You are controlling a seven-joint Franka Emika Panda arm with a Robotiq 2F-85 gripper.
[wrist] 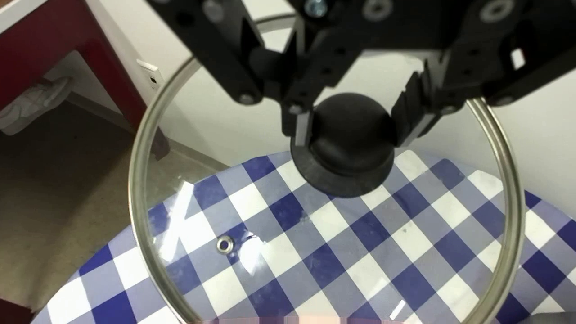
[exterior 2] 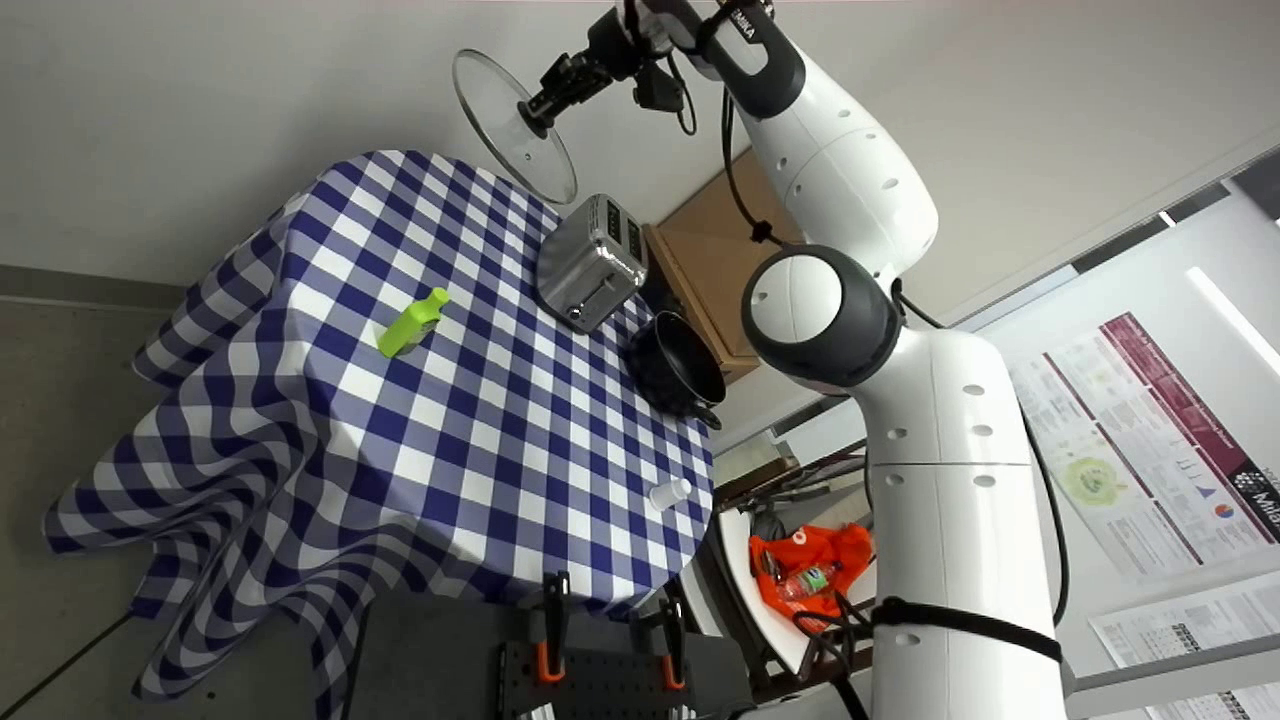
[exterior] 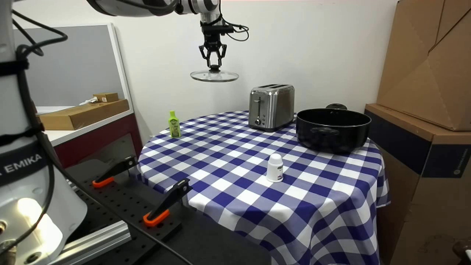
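Note:
A round glass lid (exterior: 214,77) with a metal rim hangs well above the back of the table, clear of the cloth. My gripper (exterior: 214,62) is shut on its black knob (wrist: 351,146); in the wrist view one finger stands on each side of the knob. Through the glass (wrist: 345,254) the checked cloth shows. The black pot (exterior: 333,132) stands uncovered at the table's right side, lower than the lid and apart from it. In exterior view 2 the lid (exterior 2: 516,132) appears steeply slanted because of the camera's angle.
A silver toaster (exterior: 271,108) stands between the lid's side and the pot. A green bottle (exterior: 174,124) is at the table's left edge, a white bottle (exterior: 275,168) near the front. Cardboard boxes (exterior: 424,79) rise at the right. The middle of the checked cloth (exterior: 220,150) is clear.

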